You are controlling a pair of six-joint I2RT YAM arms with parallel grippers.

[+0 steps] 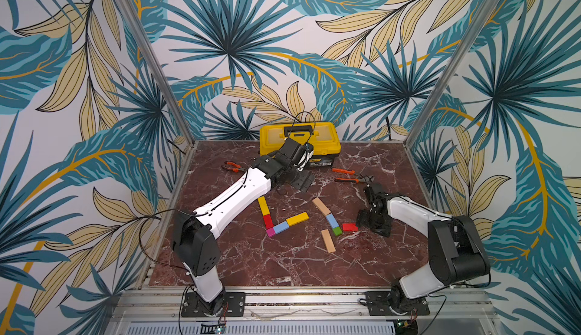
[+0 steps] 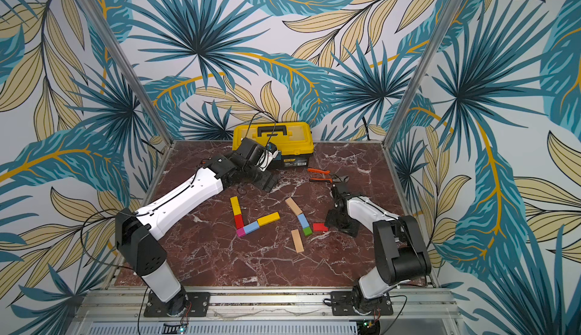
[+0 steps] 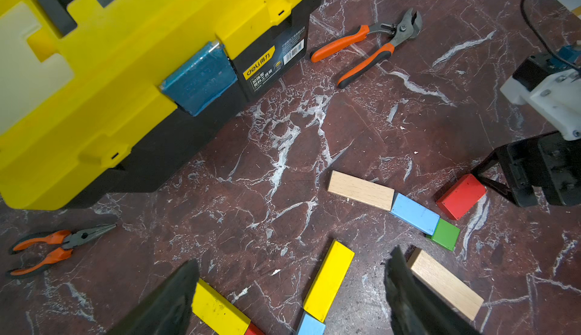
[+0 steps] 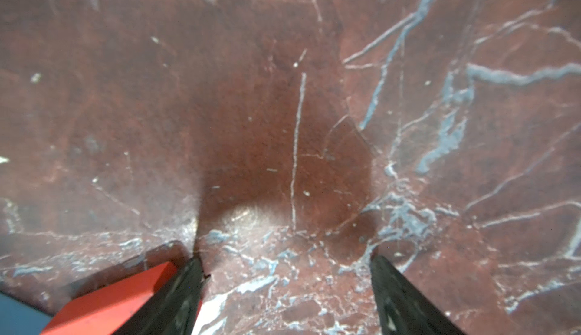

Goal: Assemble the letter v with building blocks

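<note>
On the left of the table, yellow (image 1: 263, 205), red (image 1: 268, 221), purple (image 1: 270, 232), light blue (image 1: 280, 228) and yellow (image 1: 297, 218) blocks form a V. To its right, a wooden block (image 1: 321, 206), a blue block (image 1: 331, 220) and a green block (image 1: 337, 231) make a slanted line. A red block (image 3: 461, 196) lies by the green end, and another wooden block (image 1: 328, 241) lies apart in front. My left gripper is open above the table near the toolbox. Low beside the red block, my right gripper is open with only bare table between its fingers.
A yellow and black toolbox (image 1: 326, 138) stands at the back. Orange-handled pliers (image 3: 369, 47) lie right of it, and smaller pliers (image 3: 60, 247) lie to its left. The table's front strip is clear.
</note>
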